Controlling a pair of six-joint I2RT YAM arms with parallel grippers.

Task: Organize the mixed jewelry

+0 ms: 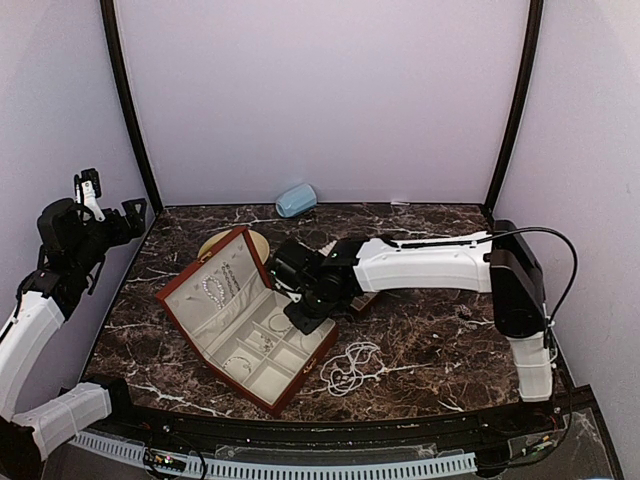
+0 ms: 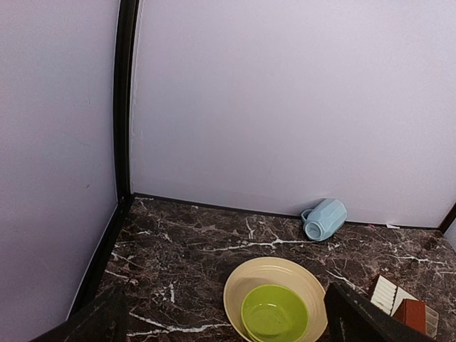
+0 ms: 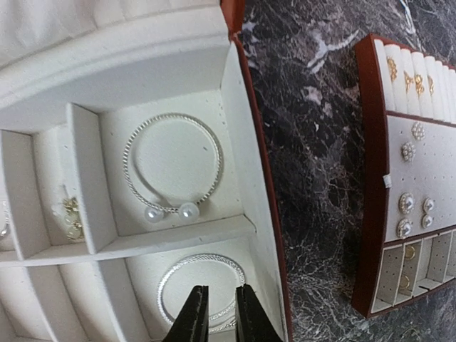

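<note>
My right gripper is slightly open over the front right compartment of the jewelry box [image 1: 268,396]. Below its fingers a silver mesh bracelet [image 3: 206,258] lies in that compartment, free of both fingers. A bracelet with two pearls [image 3: 189,211] rests one compartment farther back. Left of it sits a small flowered earring piece [image 3: 73,214]. Another bracelet [image 1: 238,361] is in the left part of the box, and necklaces [image 1: 214,292] hang in the raised lid. A tangled white necklace [image 1: 350,370] lies on the table outside. Empty and wide open, my left gripper is raised at the far left.
Right of the box stands a smaller tray [image 3: 375,178] with rings and pearl earrings. A light blue mug [image 1: 296,200] lies at the back, and a green bowl [image 2: 275,313] sits on a cream plate [image 2: 235,285]. The table's right half is mostly clear.
</note>
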